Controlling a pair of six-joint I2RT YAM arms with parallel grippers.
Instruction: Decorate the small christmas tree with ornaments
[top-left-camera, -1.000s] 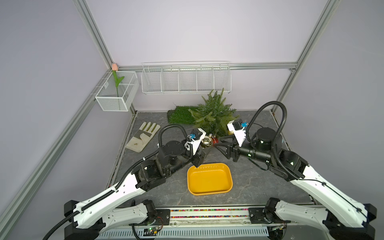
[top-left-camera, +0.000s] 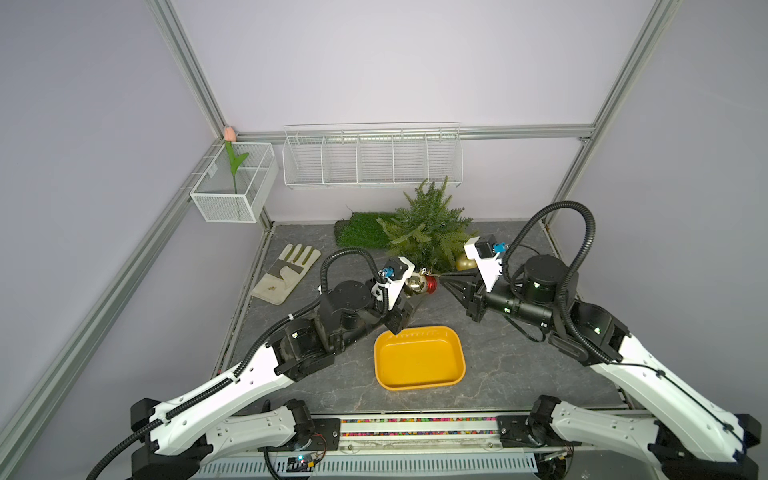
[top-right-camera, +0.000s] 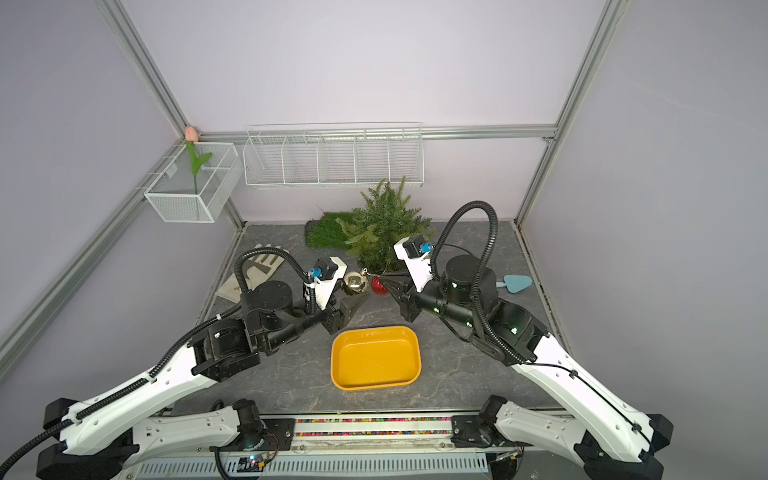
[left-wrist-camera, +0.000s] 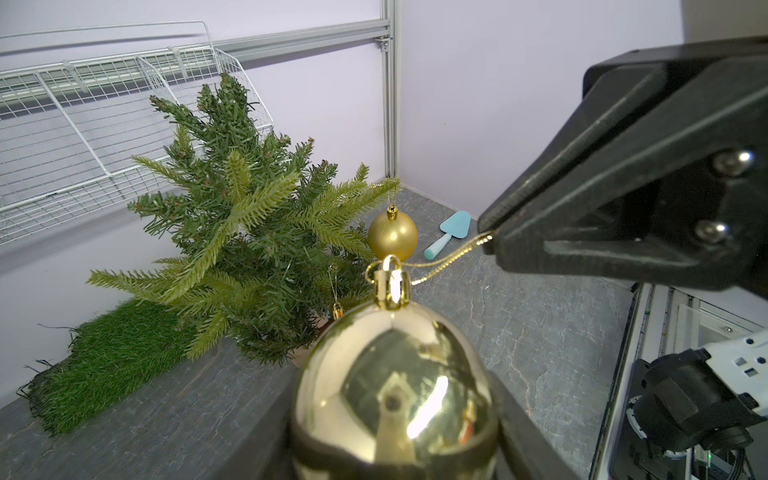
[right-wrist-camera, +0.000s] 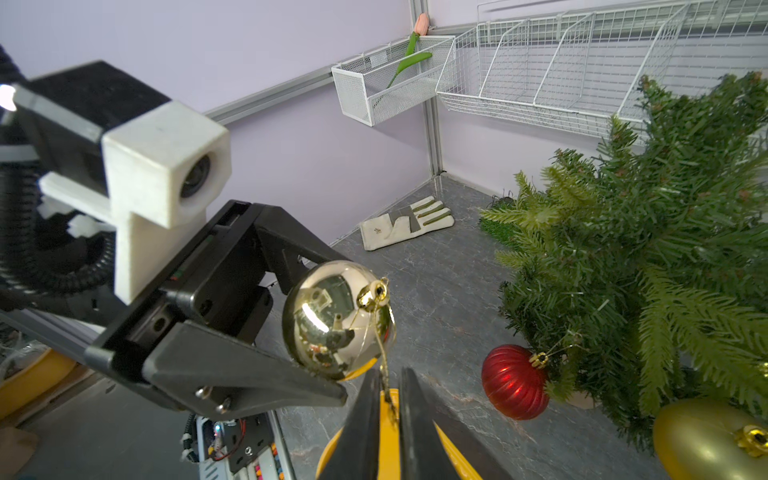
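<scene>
A shiny gold ball (left-wrist-camera: 393, 384) is gripped by my left gripper, its cap and gold string loop facing my right gripper. The right fingers (right-wrist-camera: 370, 424) stand a narrow gap apart, with yellow showing between them. The gold string (left-wrist-camera: 452, 254) runs from the cap to their tips; whether they pinch it is unclear. Behind the grippers stands the small green tree (top-left-camera: 432, 228). A red ornament (right-wrist-camera: 516, 382) hangs low on its near side. A matte gold ball (left-wrist-camera: 393, 235) hangs from a branch on the right.
An empty yellow tray (top-left-camera: 420, 358) sits on the table in front of the grippers. A glove (top-left-camera: 286, 273) lies at left, a grass mat (top-left-camera: 364, 230) beside the tree. Wire baskets (top-left-camera: 372, 157) hang behind; a blue trowel (top-right-camera: 514, 283) lies at right.
Over the last second my right gripper has moved slightly right and up, and its fingers have drawn closer together. The left gripper with the gold ball has barely moved.
</scene>
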